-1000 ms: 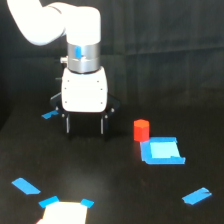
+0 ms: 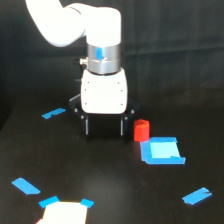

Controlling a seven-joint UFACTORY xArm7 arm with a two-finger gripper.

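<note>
The white arm comes down from the top left of the camera view, and its gripper (image 2: pixel 104 130) points downward over the black surface. Its two dark fingers stand well apart with nothing visible between them, so it is open. Just to the right of the gripper sits a small red block (image 2: pixel 143 131). Part of the gripper's black linkage comes close to the block's left edge; whether they touch I cannot tell. A pale light blue square (image 2: pixel 164 150) edged with blue tape lies in front and to the right of the block.
At the bottom left, a pale square (image 2: pixel 66 213) is partly cut off by the frame, with blue tape (image 2: pixel 87 203) at its corners. Other tape strips lie at the left (image 2: pixel 26 186) and lower right (image 2: pixel 197 196). The middle foreground is bare.
The gripper has moved to the right and slightly down in the view, closer to the red block. It was open before as well. Block and squares look unmoved.
</note>
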